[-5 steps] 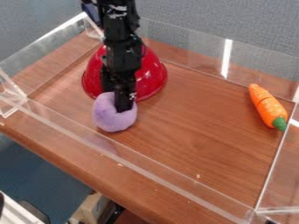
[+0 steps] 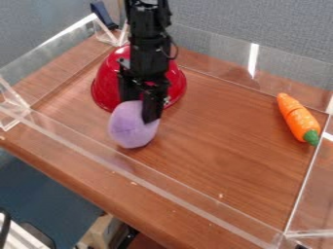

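My black gripper (image 2: 143,97) reaches down from the top centre in front of a red bowl-like object (image 2: 107,83). Its tip is at the upper part of a purple, rounded toy (image 2: 132,126) on the wooden table (image 2: 196,195). Whether the fingers are shut on the toy is hard to tell, as they are dark and overlap it.
An orange carrot (image 2: 298,118) with a green tip lies at the right. Clear plastic walls (image 2: 250,224) edge the table. The middle and lower right of the table are clear.
The gripper and the purple toy have shifted slightly to the right over the last second. The red object and carrot stay where they were.
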